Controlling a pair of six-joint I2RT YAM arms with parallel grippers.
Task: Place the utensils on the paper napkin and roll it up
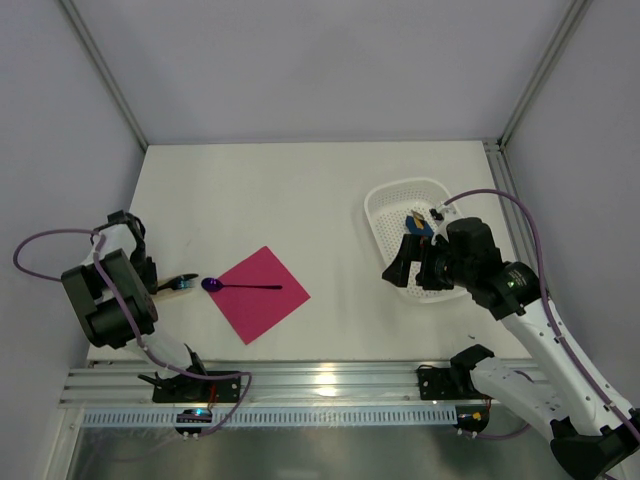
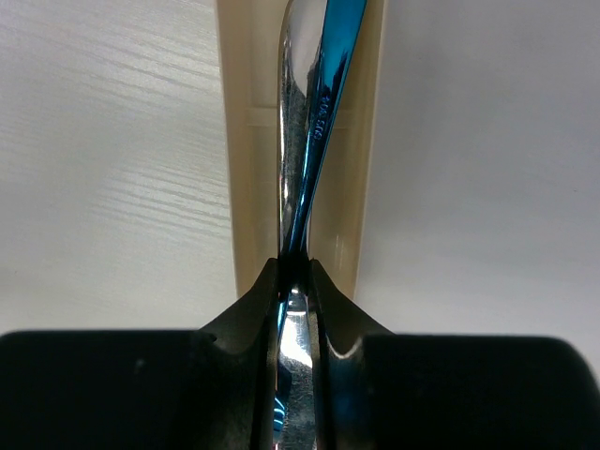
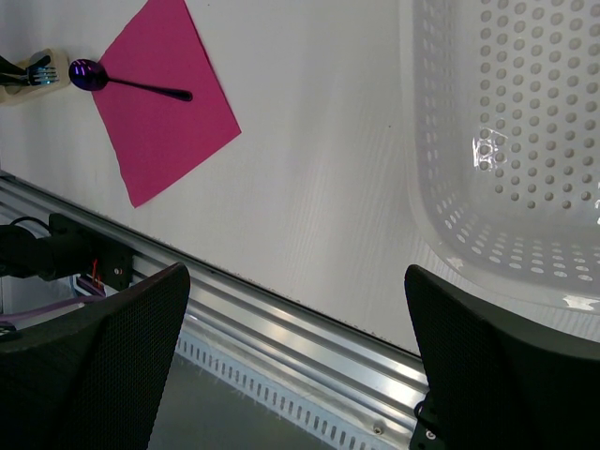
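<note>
A pink napkin (image 1: 255, 310) lies flat, with a purple spoon (image 1: 214, 285) across it. Left of it, a cream holder carries cutlery, including a fork (image 3: 42, 75) in the right wrist view. In the left wrist view, my left gripper has its fingers around a silver utensil (image 2: 292, 56) and a blue utensil (image 2: 333, 56); whether it grips them firmly I cannot tell. My right gripper hangs open over the right side of the table, empty.
A white perforated basket (image 1: 380, 200) with blue and yellow items stands at the right, under my right gripper. The back and middle of the table are clear.
</note>
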